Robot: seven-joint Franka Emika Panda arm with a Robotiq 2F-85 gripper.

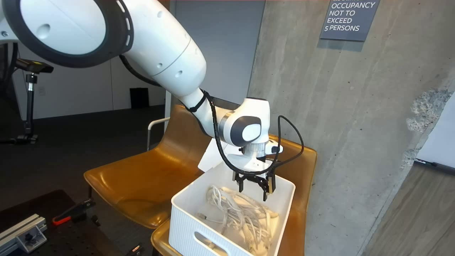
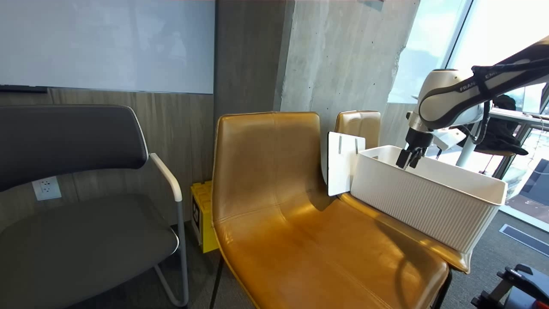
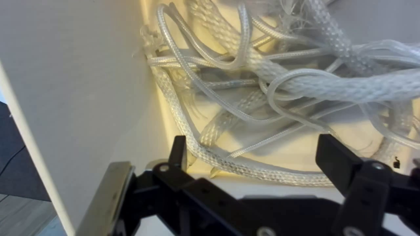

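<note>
A tangle of white braided ropes and thin cords (image 1: 241, 213) lies on the floor of a white ribbed bin (image 1: 178, 222). My gripper (image 1: 252, 192) is inside the bin's far end, tilted, its fingers open and empty. In the wrist view one thick rope (image 3: 252, 169) curves along the bin's end, crossing the space ahead of my gripper and passing near both fingertips. Most of the ropes (image 3: 315, 84) lie beyond the fingers. From the second exterior view the bin's wall hides the ropes, and my gripper (image 2: 409, 160) dips below the rim.
The bin rests on a brown chair (image 2: 458, 260), with another brown chair (image 1: 140, 179) beside it. A white panel (image 2: 339, 165) stands against the bin's end. The bin's walls close in around my gripper, and a concrete wall (image 1: 341, 128) rises behind.
</note>
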